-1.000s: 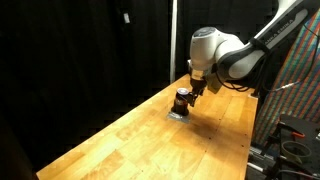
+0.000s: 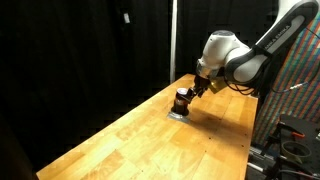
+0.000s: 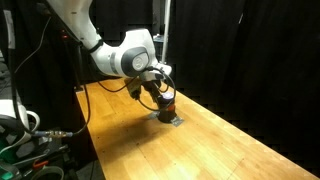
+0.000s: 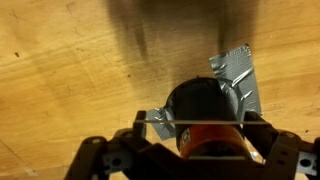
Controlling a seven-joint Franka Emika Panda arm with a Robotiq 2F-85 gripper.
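A dark round container (image 2: 181, 104) with a pale top stands on the wooden table, silver tape (image 2: 177, 117) at its base. Seen from the wrist, the container (image 4: 198, 98) is at the lower middle, with something orange-brown (image 4: 208, 138) at its near side. My gripper is open, its fingers to either side of the container in that view. A thin pale line (image 4: 205, 122) runs across between the fingers; what it is, I cannot tell. From outside, the gripper (image 2: 198, 91) hangs close beside and above the container.
Bare wooden table (image 2: 120, 145) stretches to the left, free of objects. Black curtains (image 2: 80, 70) hang behind it. A pale upright post (image 3: 165, 45) rises behind the container, and cables hang along the arm.
In exterior view 1 the hand has shifted a little to the right and tilted. The container has stayed in place.
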